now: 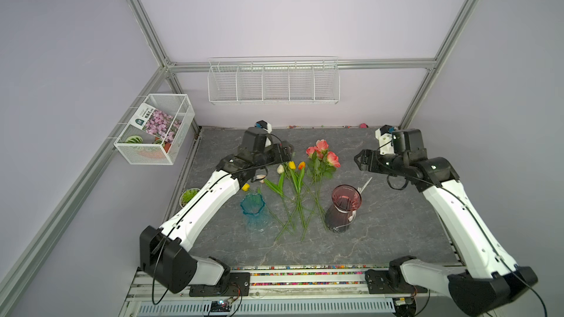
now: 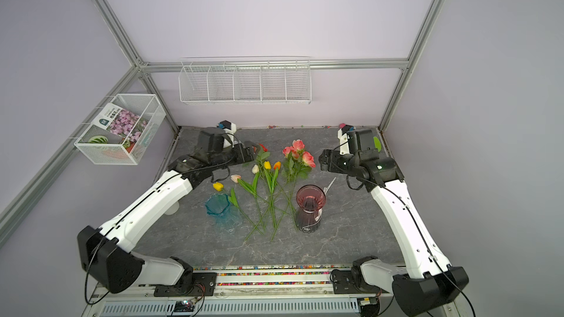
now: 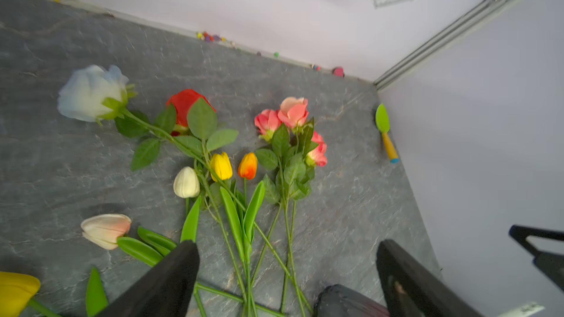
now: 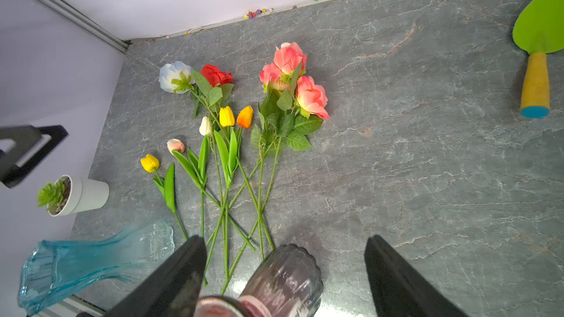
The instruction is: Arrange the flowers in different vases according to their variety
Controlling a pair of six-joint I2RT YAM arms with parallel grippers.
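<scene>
Loose flowers lie on the grey table: pink roses [image 1: 320, 153], a red rose [image 3: 185, 105], a pale blue rose [image 3: 91, 94], and several tulips, such as yellow [image 4: 226, 116], orange [image 4: 244, 116], white [image 3: 186, 182] and pale pink [image 3: 105, 229]. Their stems cross toward the front. A blue glass vase [image 1: 253, 211] stands left of them, a dark red vase [image 1: 337, 214] right. My left gripper [image 1: 283, 152] hangs above the flowers' left part, fingers apart, empty. My right gripper [image 1: 363, 160] hangs behind and right of the red vase, fingers apart, empty.
A potted succulent [image 4: 88, 193] stands at the left edge, a green trowel [image 4: 535, 82] lies at the right. Wire baskets [image 1: 273, 82] hang on the back and left walls. The back right of the table is mostly clear.
</scene>
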